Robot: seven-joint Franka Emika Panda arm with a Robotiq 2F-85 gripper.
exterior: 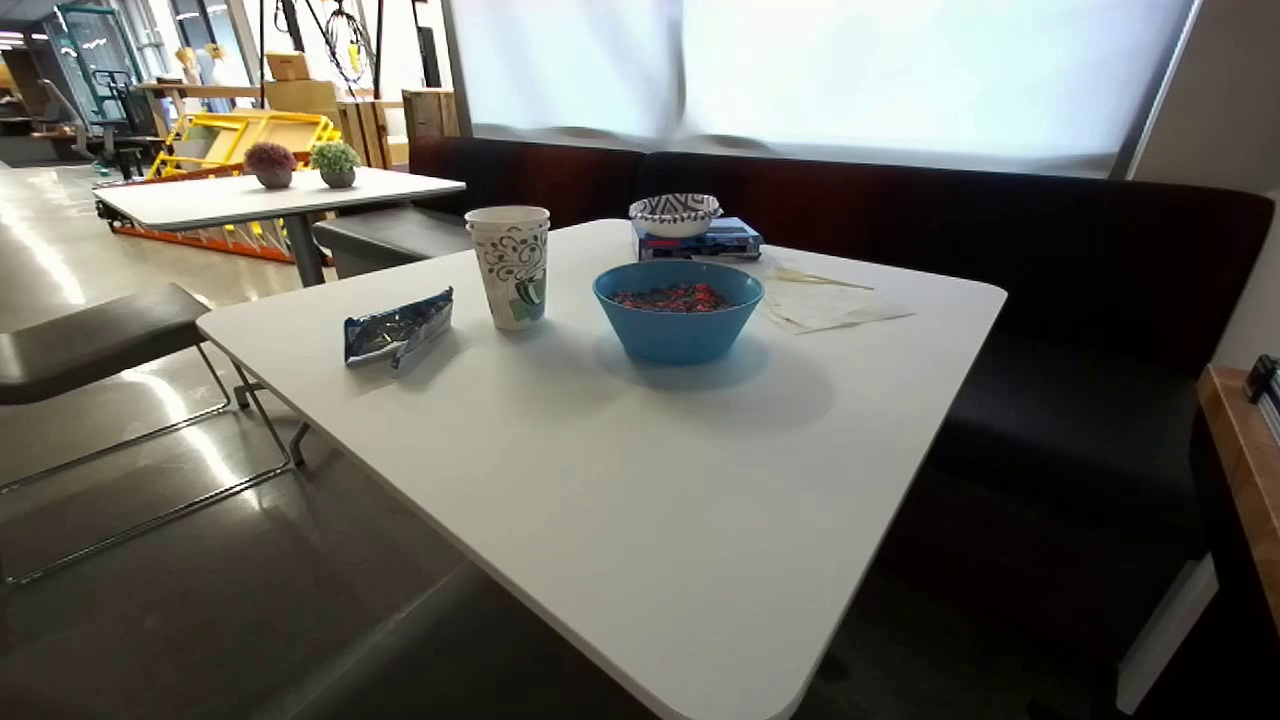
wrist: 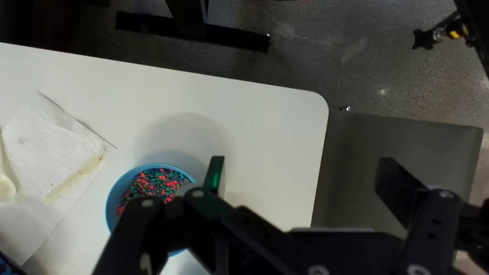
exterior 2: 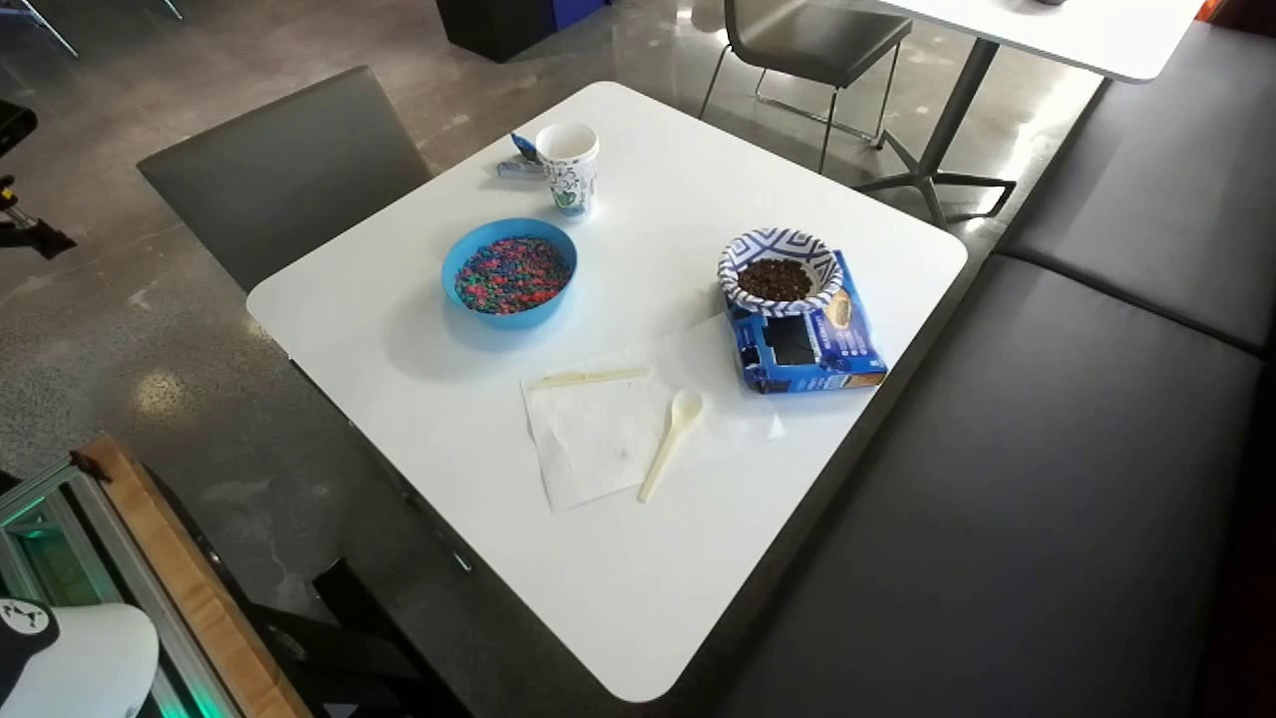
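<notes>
My gripper is open in the wrist view, its dark fingers wide apart with only table and chair seen far below between them. Neither exterior view shows it. A blue bowl [exterior 2: 510,321] filled with small red, green and blue pieces stands on the white table [exterior 2: 622,586]; in the wrist view the left finger partly covers this bowl [wrist: 111,201]. Patterned paper cups [exterior: 511,270], one inside another, stand beside it. A crumpled blue packet [exterior: 398,326] lies near the table's edge.
A patterned bowl [exterior 2: 750,251] of dark brown bits rests on a blue box [exterior 2: 837,347]. A pale spoon [exterior 2: 670,444] and another pale utensil [exterior 2: 589,377] lie on napkins [exterior 2: 586,449]. One table corner is bare. A chair [exterior 2: 293,174] and a bench [exterior 2: 1017,503] flank the table.
</notes>
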